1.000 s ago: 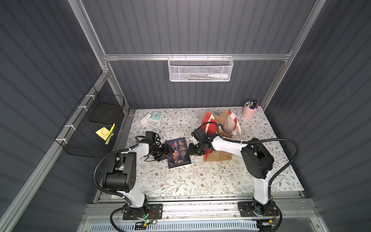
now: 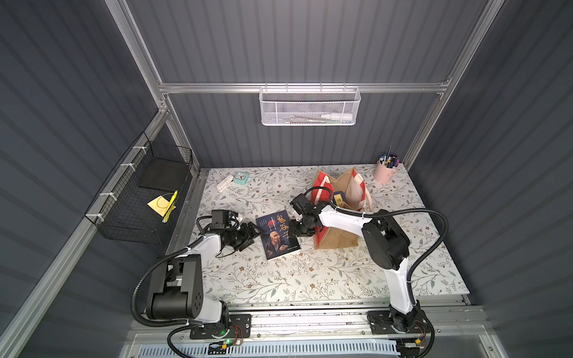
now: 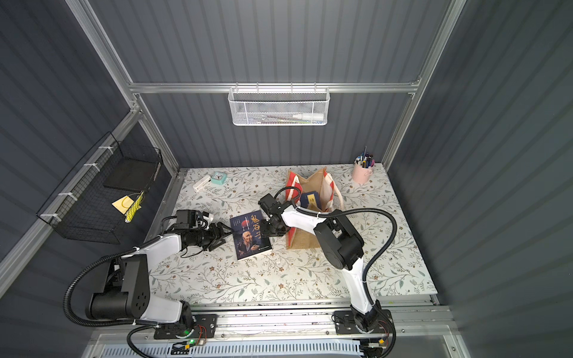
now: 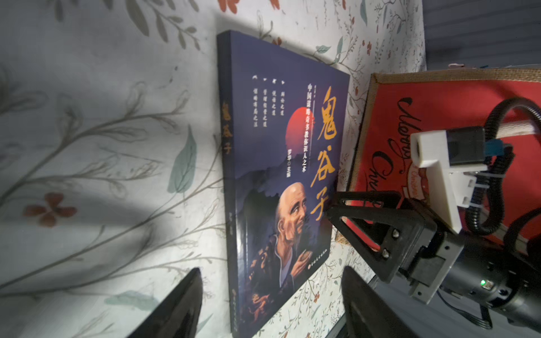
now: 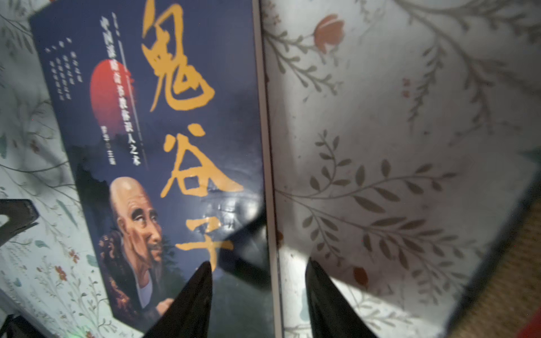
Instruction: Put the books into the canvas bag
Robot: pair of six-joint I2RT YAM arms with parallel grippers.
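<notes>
A dark blue book (image 2: 275,235) with yellow lettering lies flat on the table, cover up. My left gripper stands to its left with fingers (image 4: 179,301) spread and nothing between them. Over the book's right edge, my right gripper is open, one of its fingers (image 5: 194,298) above the cover and the other beyond the edge. The brown canvas bag (image 2: 337,238) with red sides stands upright right of the book, partly hidden by my right arm. Inside it shows another dark blue book (image 3: 308,198).
A pink pen cup (image 2: 383,173) stands at the back right; a small teal clock (image 2: 241,177) and a white item (image 2: 225,183) are at the back left. The table front is clear. A black wire basket (image 2: 128,214) hangs on the left wall.
My left gripper has drawn back leftward from the book. The right gripper has moved slightly left onto the book's right edge. The book has turned and shifted slightly right.
</notes>
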